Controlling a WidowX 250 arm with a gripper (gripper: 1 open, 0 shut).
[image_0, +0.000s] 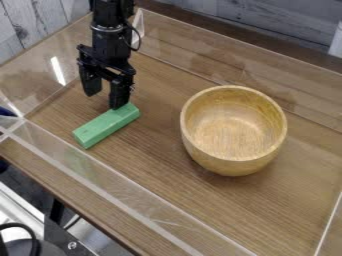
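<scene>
A black robot arm comes down from the top of the view to my gripper, which is open over the wooden table, just beyond the far end of a green block. The block lies diagonally on the table, left of centre. Whether the fingertips touch it is hard to tell.
A large tan bowl takes up the right middle of the table. Black cables lie at the bottom left corner. The table's near part and far right are clear.
</scene>
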